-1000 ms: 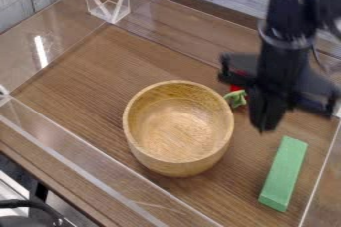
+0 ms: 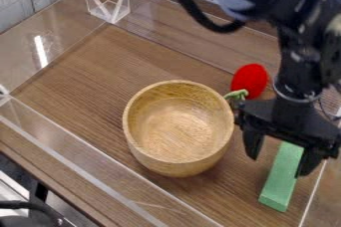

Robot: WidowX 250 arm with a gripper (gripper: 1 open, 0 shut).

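Note:
A large wooden bowl sits near the centre of the table, toward the front. A light green bar lies at the lower right. A red object with a green part lies behind the bowl, beside the arm. The dark gripper hangs low over the table, right of the bowl and just above the green bar's upper end. It stands open, and its fingertips are partly hard to make out against the dark body.
A small clear plastic V-shaped piece stands at the back left. The wooden table is otherwise clear to the left of the bowl and toward the back.
The arm and gripper have moved down toward the green bar, uncovering more of the red object behind the bowl.

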